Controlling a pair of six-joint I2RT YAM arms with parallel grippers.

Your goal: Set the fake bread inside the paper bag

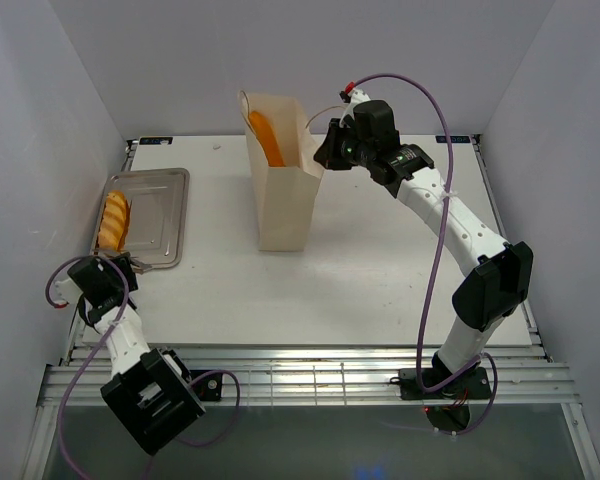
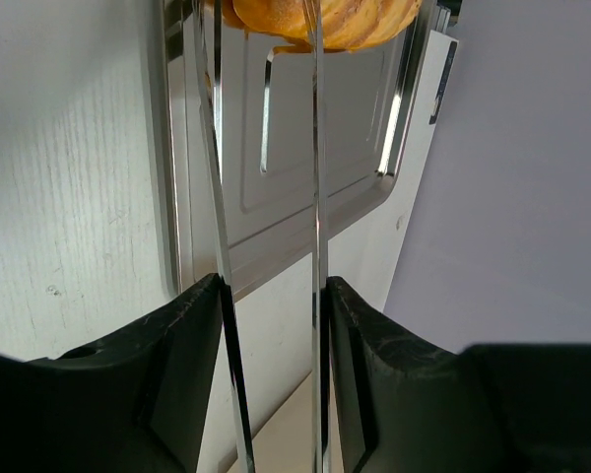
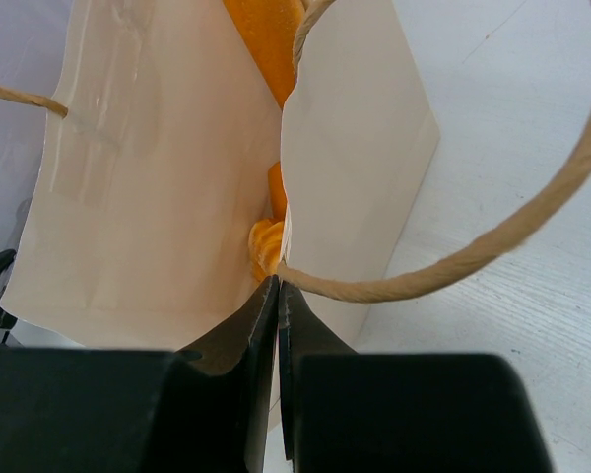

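A fake bread loaf (image 1: 113, 219) lies on a metal tray (image 1: 165, 200) at the left. My left gripper (image 1: 120, 262) is open at the tray's near end; in the left wrist view the metal tongs between its black fingers reach over the tray to the bread (image 2: 360, 20). The paper bag (image 1: 283, 210) stands upright at centre back, with orange bread pieces (image 1: 264, 137) inside, also visible in the right wrist view (image 3: 264, 246). My right gripper (image 1: 330, 155) is shut on the bag's rim, beside a rope handle (image 3: 443, 271).
The white table (image 1: 390, 280) is clear in front of the bag and to its right. Grey walls (image 1: 40, 150) enclose the sides and back, with the left one close to the tray and left arm.
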